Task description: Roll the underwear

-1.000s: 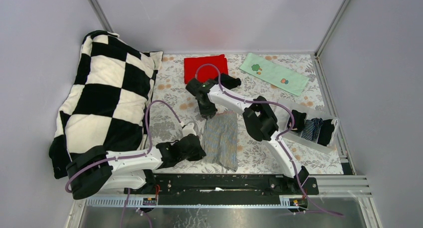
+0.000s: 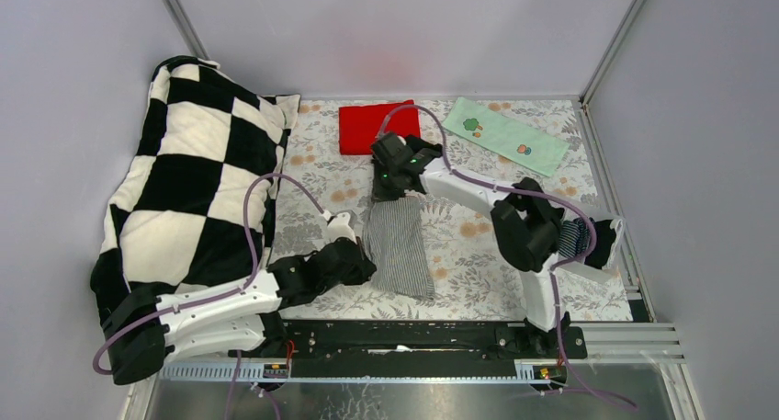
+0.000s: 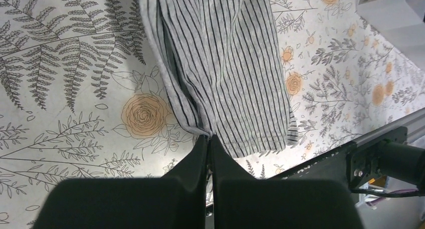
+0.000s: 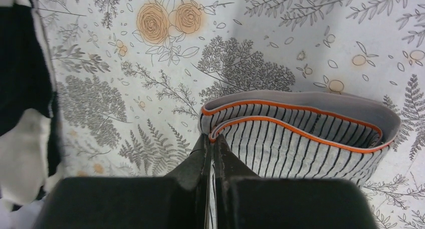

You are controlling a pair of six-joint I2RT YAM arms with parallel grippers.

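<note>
The grey underwear [image 2: 400,241] with thin dark stripes lies lengthwise across the middle of the table. At its lower left corner, my left gripper is shut with the fabric edge gathered at its fingertips. The right gripper is shut on the corner of the orange-trimmed waistband [image 4: 295,112], which gapes a little along its length. Loose folds run along the side of the underwear [image 3: 240,83] in the left wrist view. From above, the arms hide both pinched corners.
A checkered black-and-white cloth [image 2: 197,172] fills the left side. At the back lie a red cloth [image 2: 363,130] and a green cloth [image 2: 505,137]. A white box [image 2: 588,271] with dark rolled items stands at right, partly behind the right arm.
The underwear has shifted slightly to the left and toward the back, with both grippers moving along at its corners. The right arm's elbow has swung out to the right, over part of the box.
</note>
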